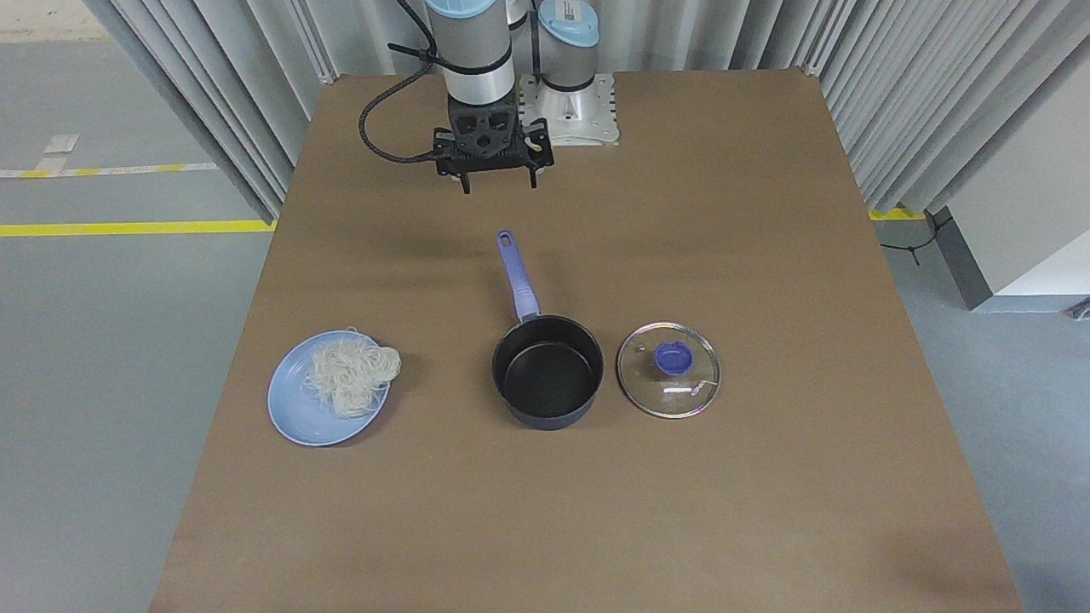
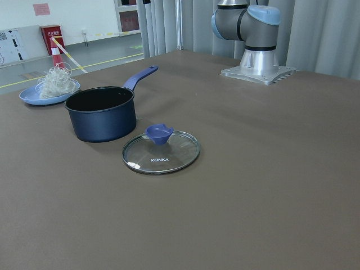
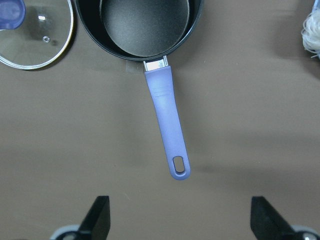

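Note:
My gripper point(image 1: 500, 184) is open and empty, above the back of the table, behind the pot's upturned handle end. In the wrist view its two fingers show at the bottom, either side of the blue handle point(image 3: 166, 115). The dark pot point(image 1: 547, 378) stands mid-table. A glass lid point(image 1: 649, 388) with a blue knob lies to its right in the front view. On the left, a blue plate point(image 1: 304, 414) holds a tangle of white noodles point(image 1: 352, 378).
The brown table point(image 1: 766, 480) is bare around these things. The robot's base plate point(image 1: 603, 128) sits at the back edge, with curtains behind it.

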